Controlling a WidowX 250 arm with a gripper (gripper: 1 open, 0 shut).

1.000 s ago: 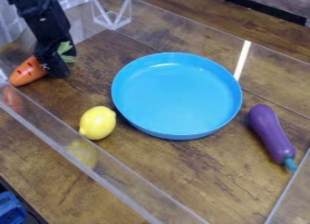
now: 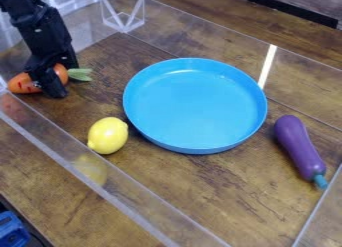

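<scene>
My black gripper (image 2: 48, 73) is low at the left edge, over an orange toy carrot (image 2: 23, 83) with green leaves (image 2: 78, 74). It is open, with its fingers around the carrot's middle and hiding part of it. Whether they touch it I cannot tell.
A blue plate (image 2: 195, 105) lies in the centre, a yellow lemon (image 2: 108, 135) below left of it and a purple eggplant (image 2: 298, 148) at the right. Clear walls (image 2: 127, 191) border the wooden surface. The area behind the plate is free.
The gripper has shifted slightly left and down along the carrot, and more of the green leaves shows to its right.
</scene>
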